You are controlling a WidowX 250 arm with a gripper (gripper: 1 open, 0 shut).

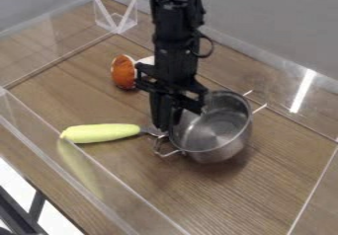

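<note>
My black gripper [169, 109] points down at the left rim of a steel pot [215, 140] with wire handles. Its fingertips are dark against the pot, and it looks shut; whether anything thin is between them is hard to tell. A pale yellow corn cob [99, 133] lies left of the pot, with a metal piece at its right end partly hidden by the pot and gripper.
An orange and white object [125, 73] sits behind, left of the arm. A clear plastic piece [115, 20] stands at the back left. Clear wooden counter [264, 195] is at the front right, with walls behind.
</note>
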